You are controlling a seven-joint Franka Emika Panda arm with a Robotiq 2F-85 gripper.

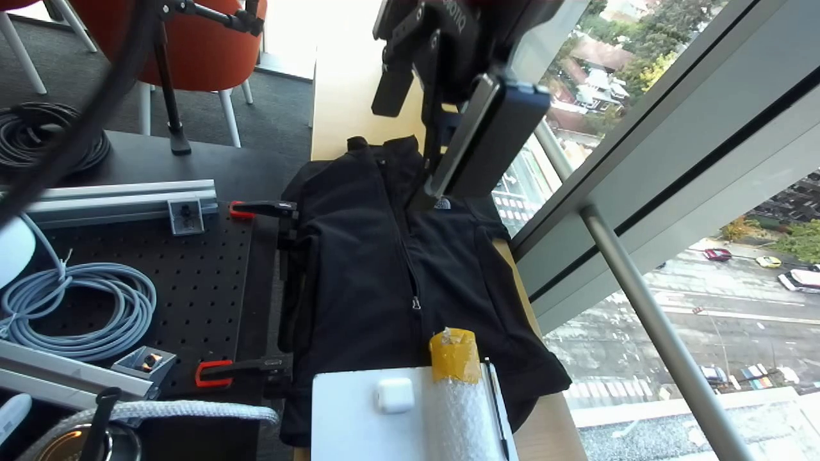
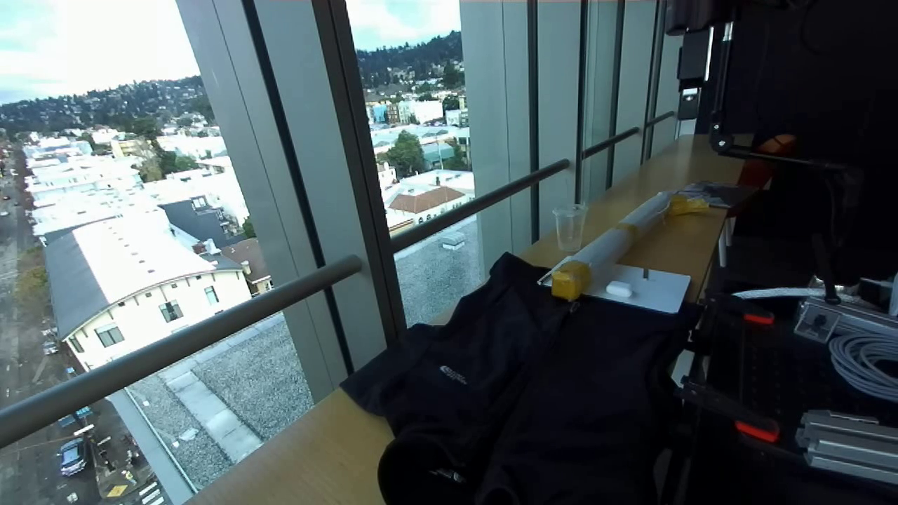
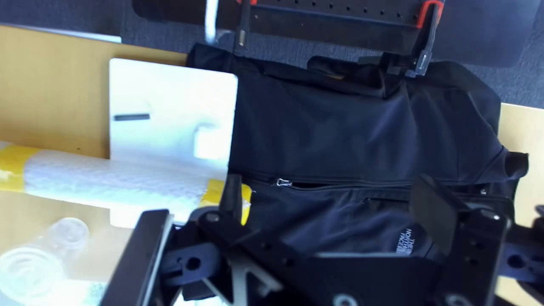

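Observation:
A dark zip jacket lies spread flat on the wooden ledge, its front zip partly undone and its pull partway down the front. The same jacket fills the near ledge in exterior view 2. My gripper is open above it in the wrist view, with nothing between its fingers. Exterior view 1 has the gripper high over the collar end. On the hem side, a white board carries a small white case and a bubble-wrapped roll with yellow tape.
Red-tipped clamps stand along the jacket's side at the black perforated table, where coiled cables lie. A clear plastic cup is beside the roll. Windows and a metal rail border the other side.

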